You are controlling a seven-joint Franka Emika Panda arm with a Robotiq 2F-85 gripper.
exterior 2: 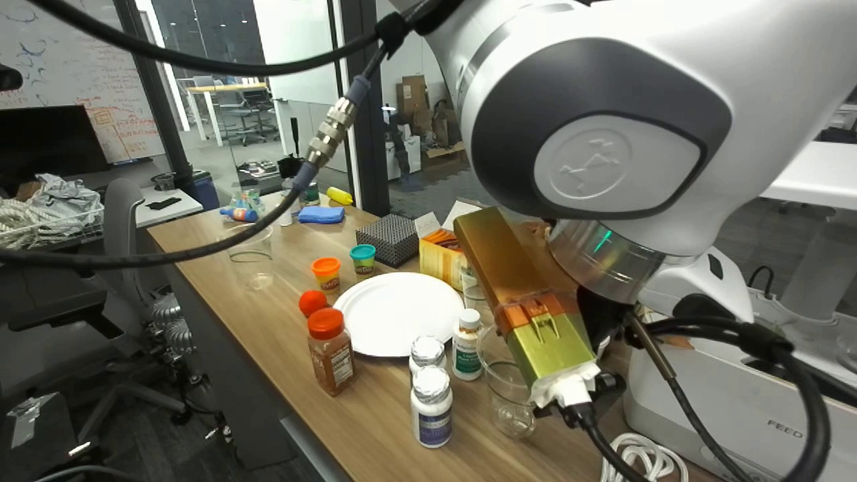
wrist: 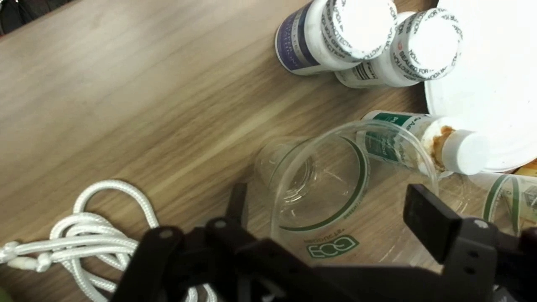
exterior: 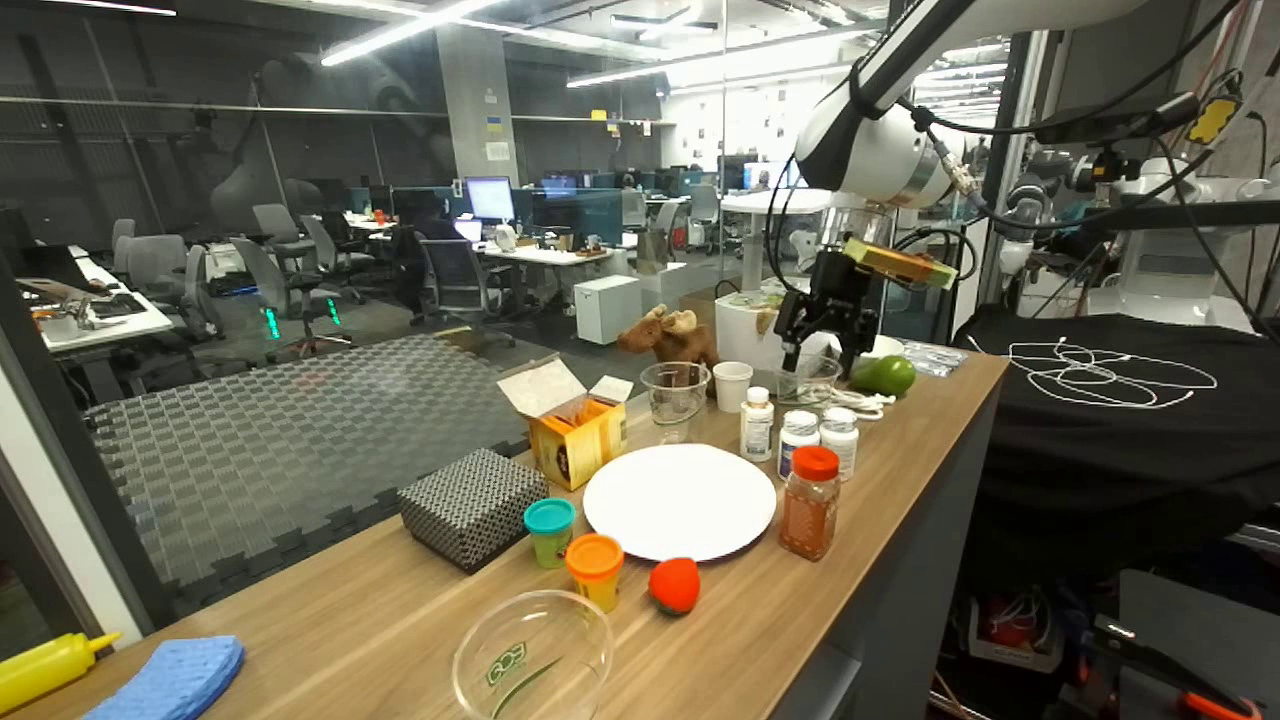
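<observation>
My gripper is part open, its dark fingers (wrist: 433,221) apart. Between them in the wrist view appears a clear plastic cup (wrist: 332,247) with a green band and logo; whether either finger touches it cannot be told. Exterior view 1 has the gripper (exterior: 821,356) at the far end of the table, over the same cup (exterior: 806,382). In exterior view 2 the cup (exterior 2: 509,402) stands upright, partly covered by the arm's gold-coloured mount (exterior 2: 554,345), and the fingers are hidden there.
A white-capped green-label bottle (wrist: 465,151) stands close beside the cup, with two white bottles (wrist: 302,37) near it. White cord (wrist: 113,241) lies coiled on the other side. Another clear cup (exterior: 675,402), a white plate (exterior: 679,504) and a red-lidded jar (exterior: 810,510) stand farther along.
</observation>
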